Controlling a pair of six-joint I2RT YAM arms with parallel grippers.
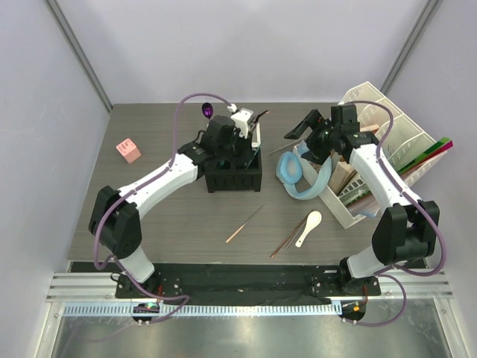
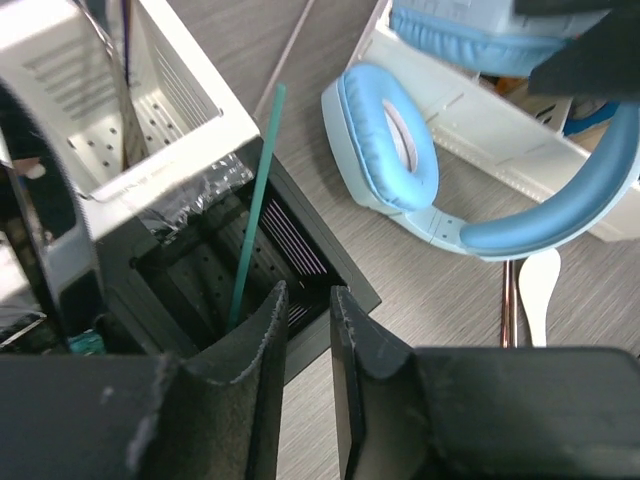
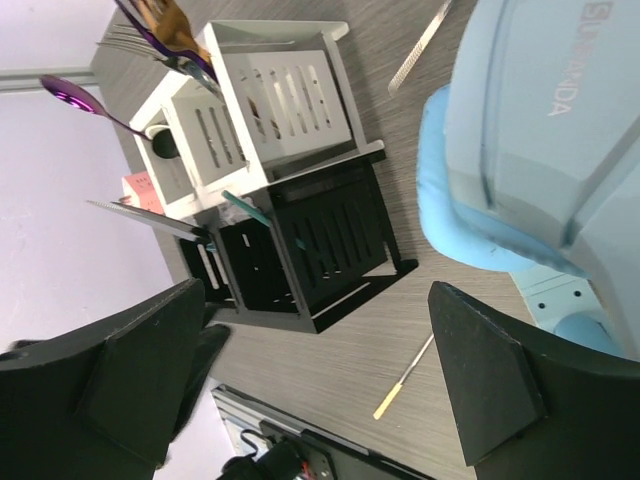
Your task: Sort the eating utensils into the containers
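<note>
My left gripper hangs over the black container [image 1: 235,179], its fingers slightly apart with nothing seen between them. A teal stick [image 2: 255,200] stands in that container. The white container [image 3: 290,100] behind holds several utensils, including a purple spoon [image 3: 75,95]. A thin metal utensil [image 3: 420,50] lies on the table beside the containers. In the top view, a yellow-handled utensil [image 1: 237,231], thin sticks [image 1: 289,237] and a white spoon [image 1: 313,220] lie at the front. My right gripper [image 1: 302,138] is open above the blue headphones.
Blue headphones [image 1: 291,171] lie between the containers and a large white rack [image 1: 343,209] holding boards at the right. A pink cube [image 1: 128,149] sits at the left. The front left of the table is clear.
</note>
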